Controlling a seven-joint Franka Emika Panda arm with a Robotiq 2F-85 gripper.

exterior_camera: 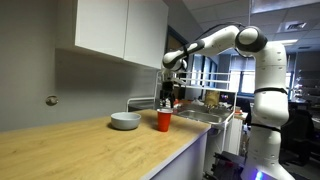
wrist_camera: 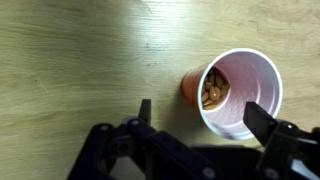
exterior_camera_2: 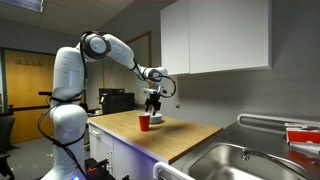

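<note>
A red cup [exterior_camera: 164, 124] with a pale rim stands upright on the wooden counter. In the wrist view, several brown nut-like pieces [wrist_camera: 213, 90] lie inside the cup [wrist_camera: 245, 88]. My gripper is open and points down from above, with nothing held. Its left finger [wrist_camera: 145, 112] appears over bare wood, while the right one overlaps the cup's opening, so the cup sits right of centre between and beyond them. Exterior view 2 also has the gripper [exterior_camera_2: 152, 104] higher than the cup [exterior_camera_2: 144, 122].
Close behind the cup is a light grey bowl [exterior_camera: 125, 121]. White cabinets [exterior_camera: 115, 35] hang over the counter's back. A sink [exterior_camera_2: 235, 162] and dish rack lie at one end. The long stretch of counter [exterior_camera: 70, 145] away from the sink is clear.
</note>
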